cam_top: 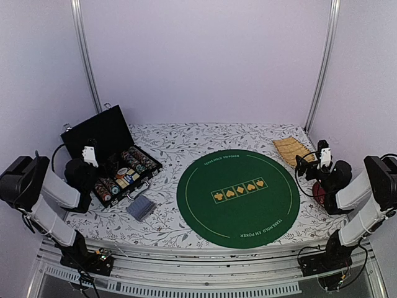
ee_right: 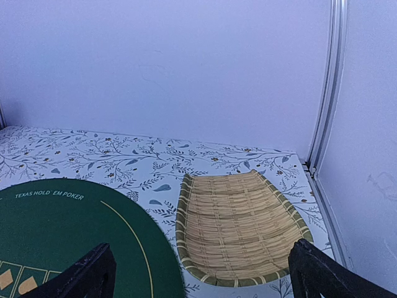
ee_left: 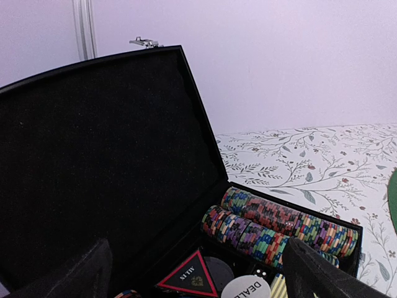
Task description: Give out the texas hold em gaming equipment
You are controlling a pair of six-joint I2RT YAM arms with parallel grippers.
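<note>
An open black case stands at the left of the table, its lid tilted up at the back. Rows of poker chips lie in it, with a white dealer button and a black triangular marker among them. The round green poker mat is flat on the table, bare of chips and cards. Over the case hangs my left gripper, open and empty. My right gripper is open at the right edge of the mat, holding nothing; both fingers show in its wrist view.
A woven bamboo tray lies behind the right gripper. A grey-blue block, perhaps cards, sits in front of the case. Partly hidden under the right arm is a reddish round object. Free tabletop stretches behind the mat.
</note>
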